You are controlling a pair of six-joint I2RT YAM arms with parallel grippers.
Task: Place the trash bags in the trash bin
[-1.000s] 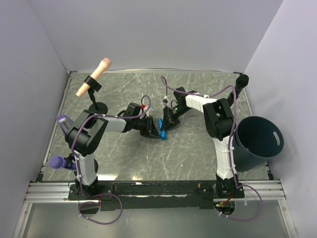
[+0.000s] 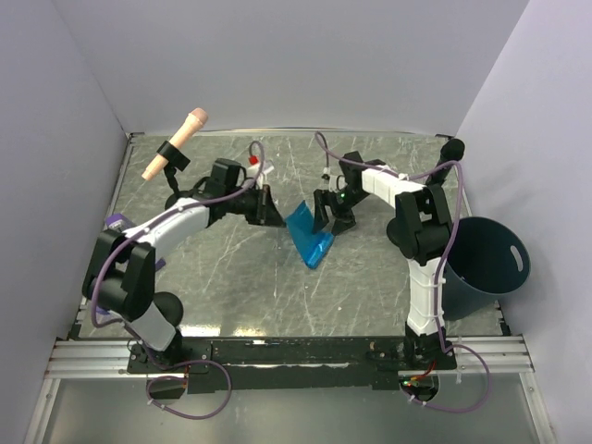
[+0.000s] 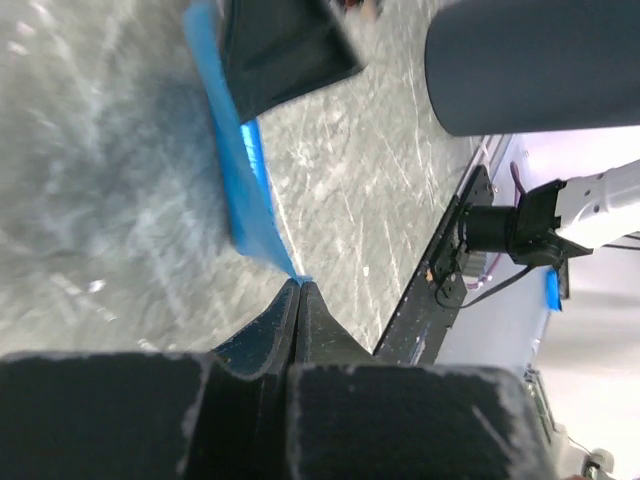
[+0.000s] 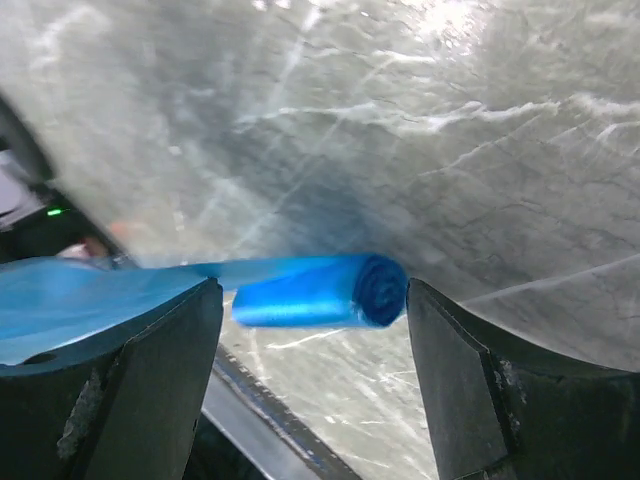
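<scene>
A blue trash bag roll [image 4: 372, 290] lies on the grey marbled table, with a loose blue sheet [image 3: 235, 170] stretched out from it toward the left. My left gripper is shut, pinching the tip of that sheet. In the top view the left gripper [image 2: 281, 225] is left of the bag [image 2: 310, 240]. The right gripper stands open above the roll, its fingers [image 4: 165, 350] apart on either side of it. From above, the right gripper [image 2: 331, 220] is at the bag's upper right. A dark trash bin [image 2: 467, 301] stands at the far right.
A tan microphone-shaped item [image 2: 176, 143] on a black stand is at the back left. Purple items [image 2: 118, 222] sit partly behind the left arm. The front middle of the table [image 2: 277, 296] is clear, with a black rail [image 2: 296, 356] along its front edge.
My left gripper has closed on the bag's end and moved well up and slightly left, drawing out a sheet. The right gripper has moved right.
</scene>
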